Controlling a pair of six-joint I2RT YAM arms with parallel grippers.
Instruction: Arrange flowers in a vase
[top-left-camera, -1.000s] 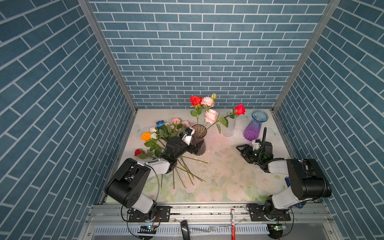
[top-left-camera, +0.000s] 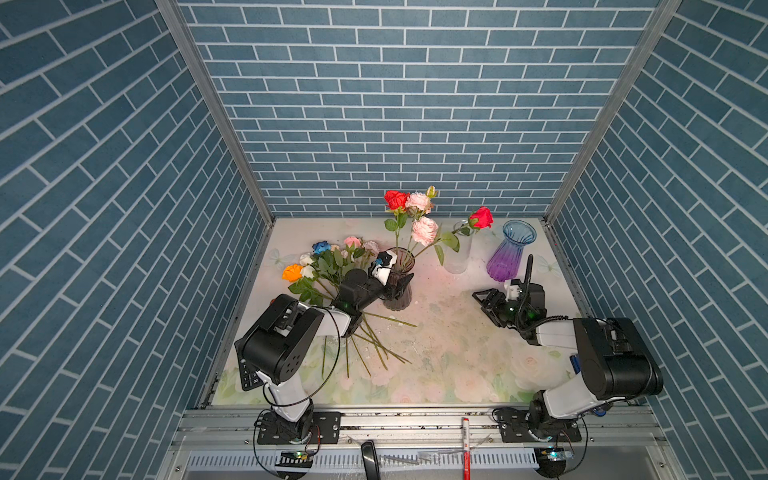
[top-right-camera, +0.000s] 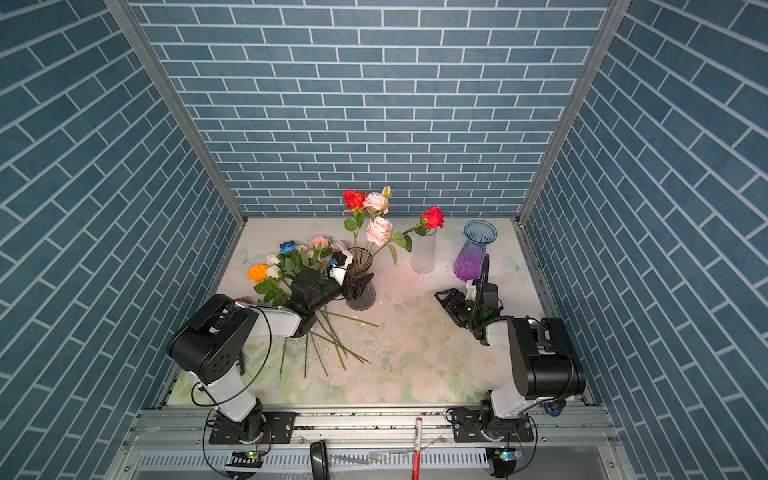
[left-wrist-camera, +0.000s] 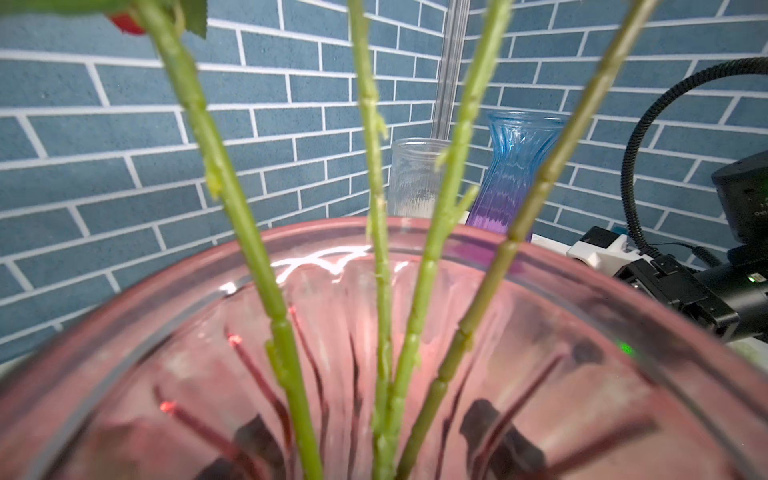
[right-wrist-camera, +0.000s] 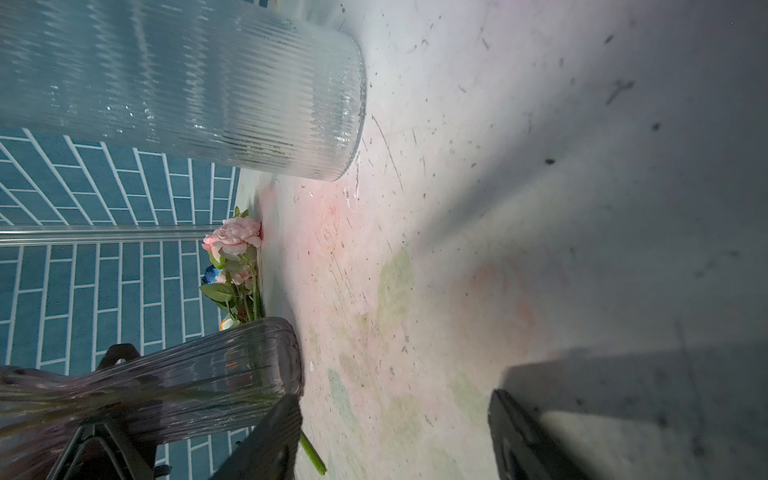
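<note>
A smoky pinkish glass vase (top-left-camera: 397, 296) holds several stems topped by red roses (top-left-camera: 481, 217) and pink roses (top-left-camera: 424, 230). My left gripper (top-left-camera: 397, 281) is up against this vase; in its wrist view the rim fills the lower frame and its fingers are hidden, so its state is unclear. More loose flowers, orange (top-left-camera: 292, 273), blue (top-left-camera: 321, 247) and white, lie left of the vase with stems toward the front. My right gripper stands part open low over the table at right, with nothing visible between its fingers, facing the vase.
A clear ribbed glass (right-wrist-camera: 224, 96) stands behind, under the leaning red rose. A blue-purple vase (top-left-camera: 505, 260) stands at back right, behind my right gripper. The table's middle front (top-left-camera: 448, 360) is clear.
My left arm's elbow has shifted up and right, and its gripper has moved slightly right and back at the vase. The flowers in the vase moved slightly right. The right arm looks unchanged.
</note>
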